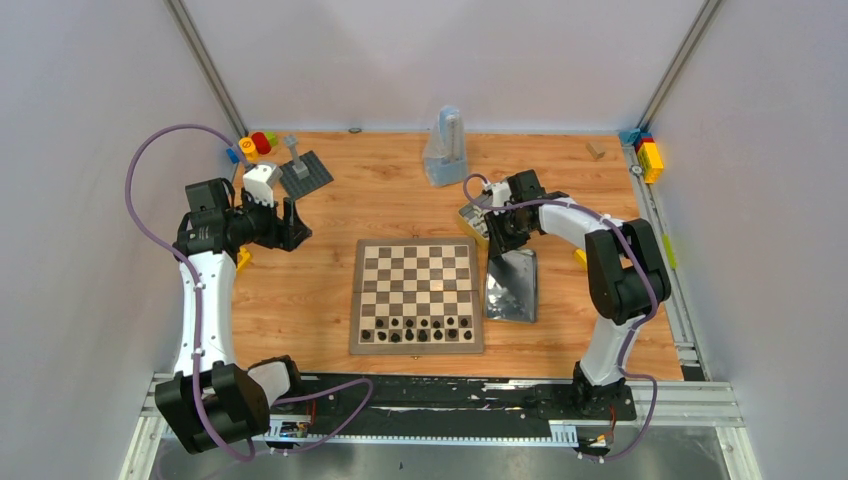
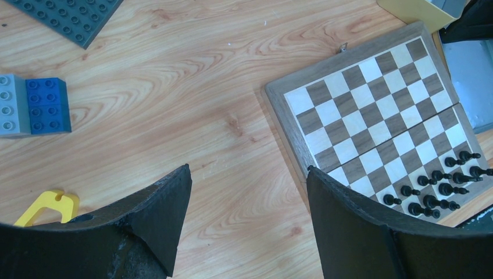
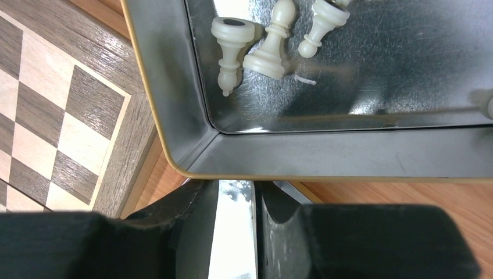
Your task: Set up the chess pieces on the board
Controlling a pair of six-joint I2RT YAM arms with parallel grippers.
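Note:
The wooden chessboard point(image 1: 417, 297) lies mid-table, with dark pieces point(image 1: 423, 334) in two rows along its near side. White pieces point(image 3: 272, 40) lie loose on their sides in a gold-rimmed metal tin point(image 3: 372, 152), right of the board's far corner. At the tin's near edge, my right gripper is partly open, a narrow gap between its fingers; bright metal shows through it and I see no piece held there. My left gripper stands wide open and empty over bare table, left of the board.
A silver lid or tray point(image 1: 511, 287) lies right of the board, just below the tin. Toy bricks point(image 2: 35, 104) and a grey baseplate point(image 1: 305, 175) sit far left. A clear plastic bag point(image 1: 446, 148) stands at the back. Bare wood separates the left arm and board.

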